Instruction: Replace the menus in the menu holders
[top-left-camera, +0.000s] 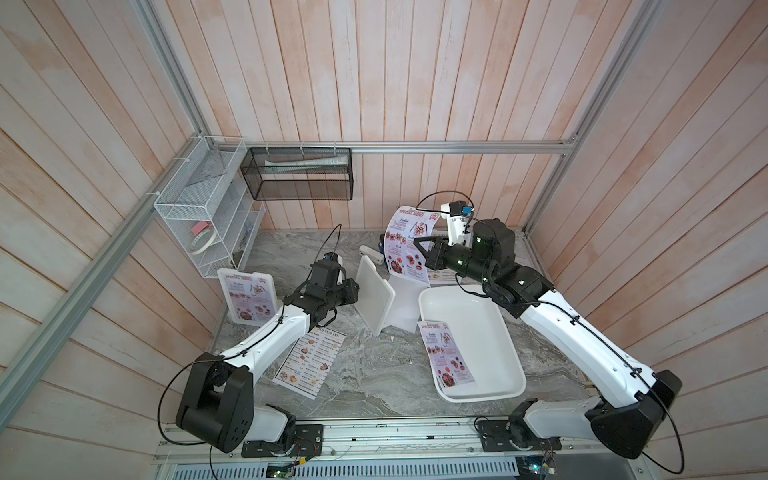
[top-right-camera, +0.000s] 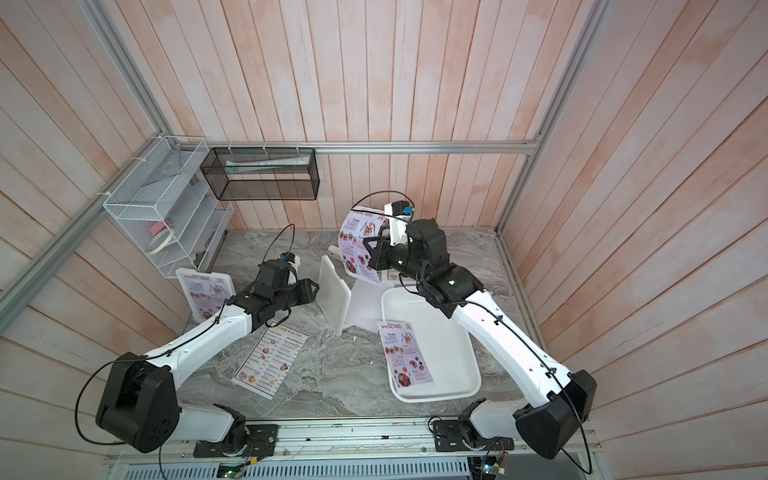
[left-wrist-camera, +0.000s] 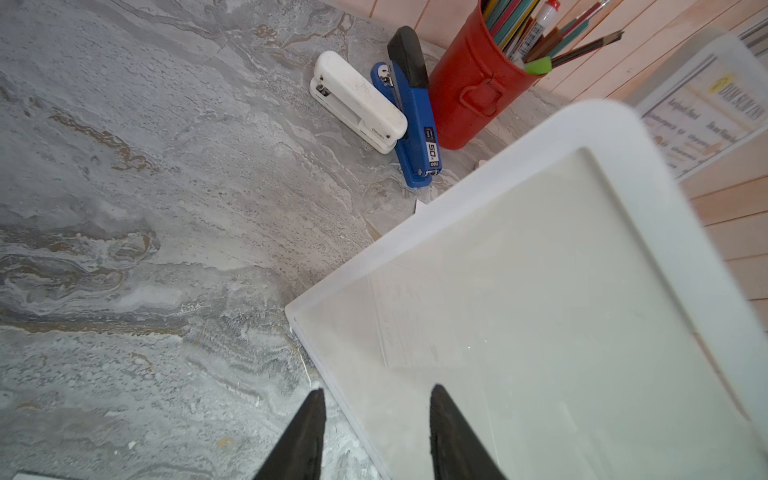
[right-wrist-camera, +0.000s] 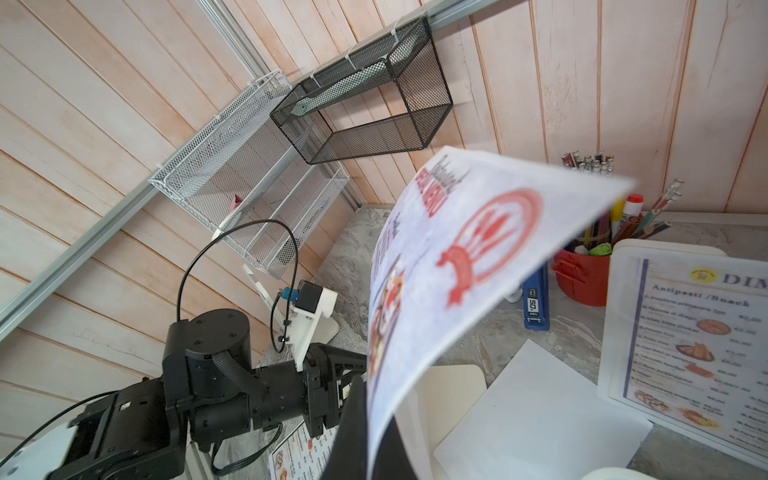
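Observation:
My right gripper (top-left-camera: 421, 249) is shut on the edge of a pink-printed menu sheet (top-left-camera: 405, 240), held up and curling in the right wrist view. At mid-table an empty white menu holder (top-left-camera: 374, 296) stands tilted. Beside it is my left gripper, its fingers apart, with no object gripped between them; whether they touch the holder I cannot tell. Another holder (top-left-camera: 246, 296) with a pink menu stands at the left. A third holder (right-wrist-camera: 684, 344) with a snack menu stands at the back right. One loose menu (top-left-camera: 312, 361) lies on the table, another pink menu (top-left-camera: 445, 356) in the tray.
A white tray (top-left-camera: 518, 364) lies at the front right. On the table by the empty holder is a blank white sheet (right-wrist-camera: 544, 412). A red pencil cup (left-wrist-camera: 468, 96), white stapler (left-wrist-camera: 357, 102) and blue stapler (left-wrist-camera: 416, 132) stand at the back. Wire shelves (top-left-camera: 200, 200) hang left.

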